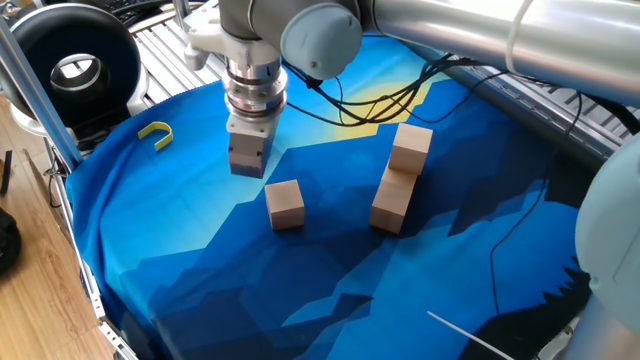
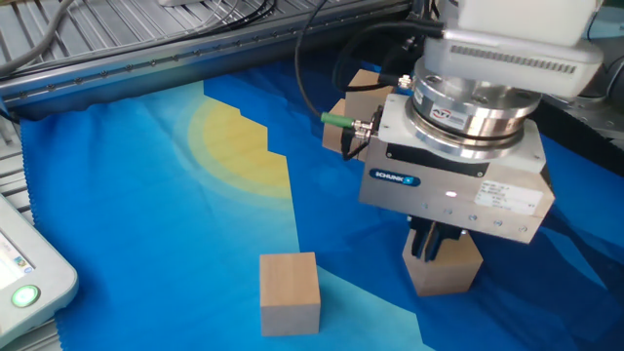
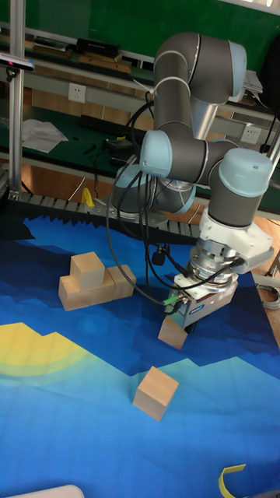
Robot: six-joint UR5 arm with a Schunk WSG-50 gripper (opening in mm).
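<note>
My gripper [image 2: 435,249] points down with its two dark fingers close together, shut, and no block shows between them. In exterior view 2 it stands in front of a wooden cube [image 2: 450,278], overlapping it; contact is unclear. That cube [image 1: 286,205] rests on the cloth beside the gripper body in exterior view 1. A second single cube [image 2: 290,294] lies clear of the gripper; exterior view 3 shows this cube [image 3: 155,394] nearer the camera. Farther off, a group of wooden blocks has one block [image 3: 87,270] on top of lower blocks [image 3: 78,296]. Fingertips are hidden in exterior view 1.
Cables [image 1: 390,105] hang from the arm. A yellow curved piece [image 1: 156,135] lies near the cloth's edge. A thin white rod [image 1: 468,335] is at the front, and a teach pendant [image 2: 29,283] stands at the left. Much of the blue cloth [image 1: 250,290] is free.
</note>
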